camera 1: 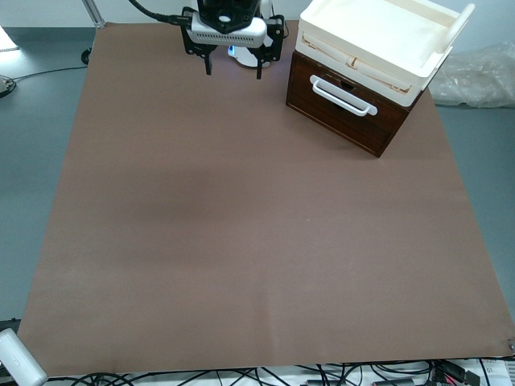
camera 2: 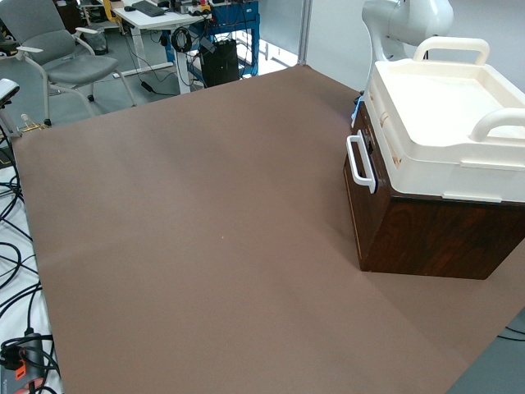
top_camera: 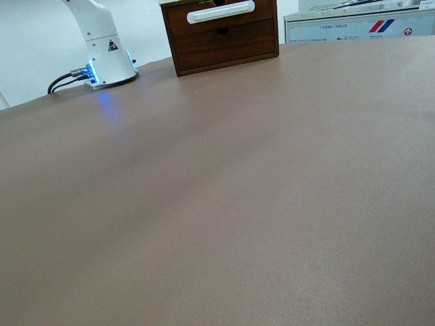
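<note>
My gripper (camera 1: 233,69) hangs at the top of the left view, over the table's far edge, black fingers spread apart with nothing between them. To its right stands a dark wooden drawer box (camera 1: 346,121) with a white handle (camera 1: 342,98), also seen at the top of the top view (top_camera: 224,47) and at the right of the right view (camera 2: 435,238). A white lidless tray (camera 1: 378,36) with raised handles sits on the box. The gripper itself is out of sight in the top and right views.
The brown tabletop (camera 1: 241,233) is bare apart from the box and robot base (top_camera: 112,66). Cables (camera 2: 16,254) run along the near edge; a plastic bag (camera 1: 475,76) lies beyond the table at the right.
</note>
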